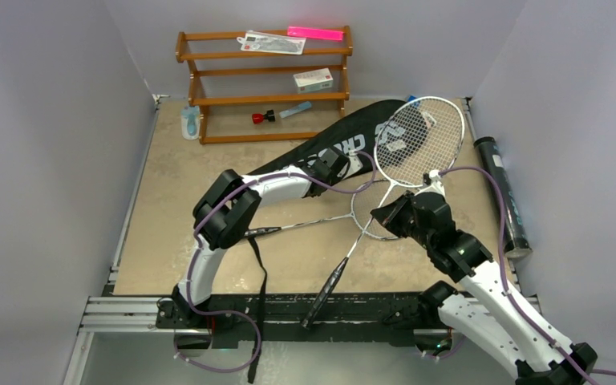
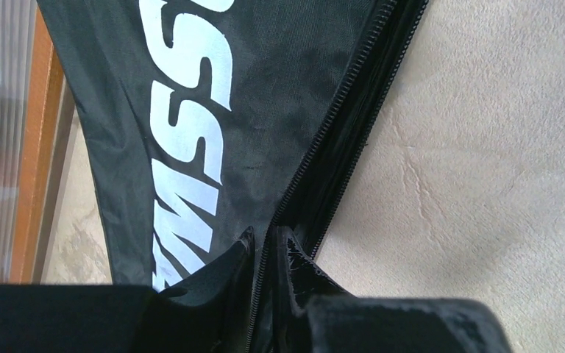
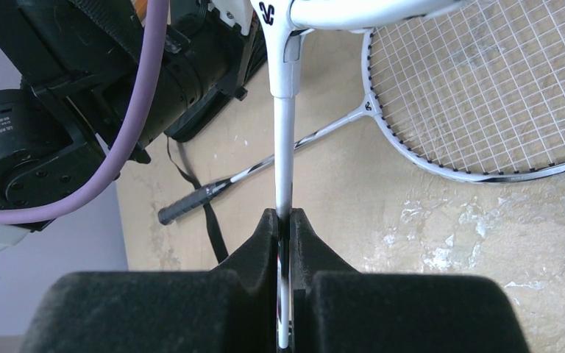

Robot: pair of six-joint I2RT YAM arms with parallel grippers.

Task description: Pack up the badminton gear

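A black racket bag [image 1: 366, 132] with white lettering lies slantwise at the back of the table, its zipper [image 2: 327, 121] parted along the near side. At that zipper edge is my left gripper, its fingertips slightly apart with the edge running between them. The right gripper is shut on the thin white shaft [image 3: 284, 154] of the upper racket. This racket's head [image 1: 419, 143] is raised over the bag's right end, and its black handle [image 1: 326, 291] points to the front edge. Beneath it, a second racket [image 3: 379, 118] lies on the table.
A black shuttlecock tube [image 1: 501, 196] lies along the right wall. Behind the bag is a wooden rack [image 1: 265, 101] with small items. A black strap [image 1: 261, 281] hangs over the front edge. Table space at the left is clear.
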